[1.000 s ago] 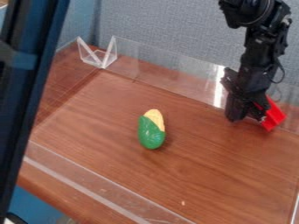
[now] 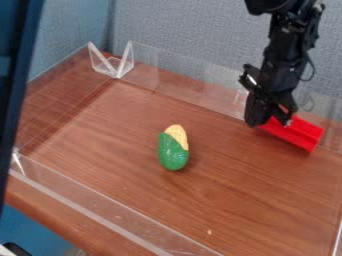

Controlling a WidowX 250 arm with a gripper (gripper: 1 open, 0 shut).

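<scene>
My black gripper [image 2: 261,112] is low at the right side of the wooden board, at the left end of a red block [image 2: 297,133]. The block lies along the right back area near the clear wall. The fingers are dark and overlap; whether anything is between them is hard to see, though they look shut. A green and yellow toy corn [image 2: 174,150] lies in the middle-left of the board.
Clear low walls edge the board [image 2: 147,210], with a clear bracket [image 2: 111,62] at the back left corner. A dark post stands at the left edge. The front and middle of the board are mostly free.
The gripper has shifted left and up a little from over the red block, more of which now shows. The corn has not moved.
</scene>
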